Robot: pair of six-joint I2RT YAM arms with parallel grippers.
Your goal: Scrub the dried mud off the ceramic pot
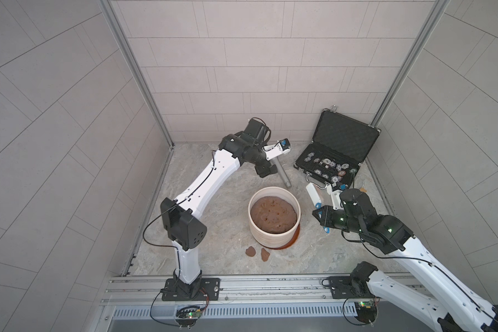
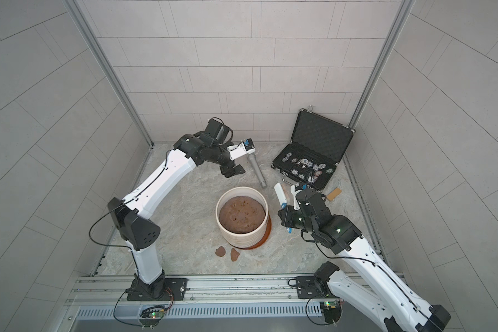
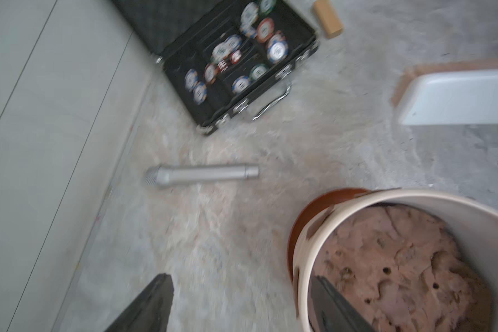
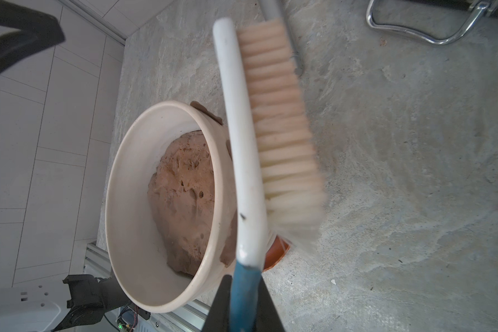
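Note:
A cream ceramic pot [image 1: 271, 239] holding brown soil [image 2: 242, 214] stands upright, partly on a terracotta saucer [image 2: 265, 235]. Dark dried mud patches [image 4: 207, 113] cling to its outer wall in the right wrist view. My right gripper is shut on the blue handle of a white scrub brush [image 4: 241, 149]. That brush hangs right of the pot, apart from it, pale bristles facing away from the wall. Beyond the pot's back left, clear of the rim, my left gripper is open with nothing between its fingers.
Loose mud flakes [image 1: 250, 251] lie in front of the pot. Behind it rests a grey microphone [image 3: 204, 173]. An open black case of chips [image 1: 329, 166] occupies the back right, with a small tan block [image 2: 333, 193] beside it. The left tabletop is bare.

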